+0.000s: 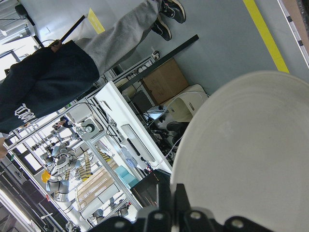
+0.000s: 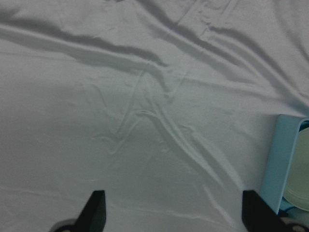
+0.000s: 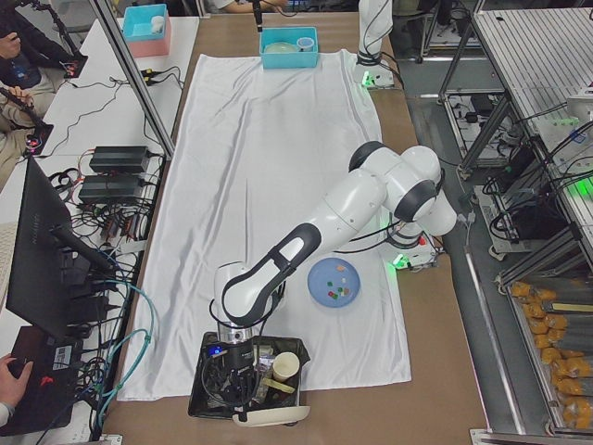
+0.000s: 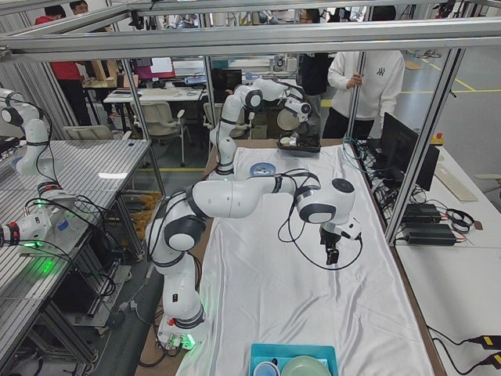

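Observation:
A cream-white plate or dish (image 1: 241,150) fills the right of the left wrist view, its rim between the fingers of my left gripper; in the camera left view it is a pale strip (image 3: 269,417) at the black bin's near edge. My left gripper (image 3: 243,403) is over that bin (image 3: 199,399). My right gripper hangs open above bare white cloth, a blue box (image 2: 277,159) at its right in the right wrist view.
A blue plate (image 3: 326,295) with small coloured pieces lies beside the left arm. The black bin holds a cream cup (image 3: 285,367) and assorted items. The blue box (image 3: 290,60) with dishes stands at the far end. The cloth's middle is clear.

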